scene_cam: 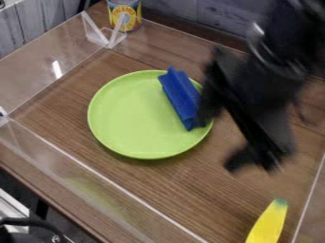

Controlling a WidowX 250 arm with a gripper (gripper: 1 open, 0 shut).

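A green plate (140, 128) lies on the wooden table, with a long blue block (181, 95) on its right side. A yellow object with a green tip (265, 231), like a toy banana or corn, lies at the lower right. My black gripper (229, 119) hangs over the right of the table, right of the plate, strongly blurred and partly covering the area behind it; it looks open, with nothing clearly held.
A can (124, 14) stands at the back left. Clear plastic walls edge the table at left and front. The bare wood (191, 195) between plate and yellow object is free.
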